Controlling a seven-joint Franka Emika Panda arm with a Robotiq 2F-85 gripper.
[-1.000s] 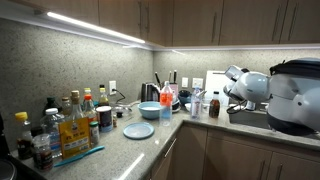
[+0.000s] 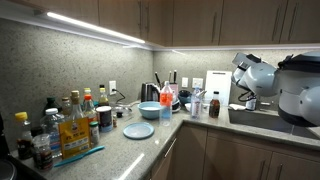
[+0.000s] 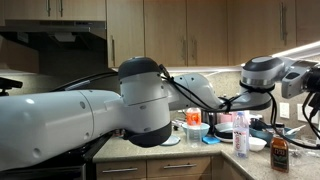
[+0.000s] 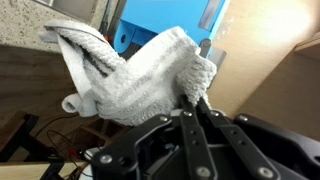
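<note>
A white and grey cloth (image 4: 150,85) hangs bunched from my gripper in the wrist view. The black fingers are shut on one end of it, and their tips are partly covered by the fabric. The loose part of the cloth spreads out to the left, with a fold curling towards the upper left. Where the gripper is in exterior view 2 cannot be made out, since the arm (image 3: 150,105) stretches across to the right edge.
In the wrist view a blue object (image 4: 125,32) lies beyond the cloth. A brown bottle (image 2: 214,104), a clear bottle (image 2: 197,102) and a blue bowl (image 2: 150,109) stand on the counter. The sink (image 2: 262,119) is under the arm at the right.
In exterior view 1 the arm's wrist end has shifted to the right, away from the brown bottle. The bottles and bowl on the counter have stayed in place.
</note>
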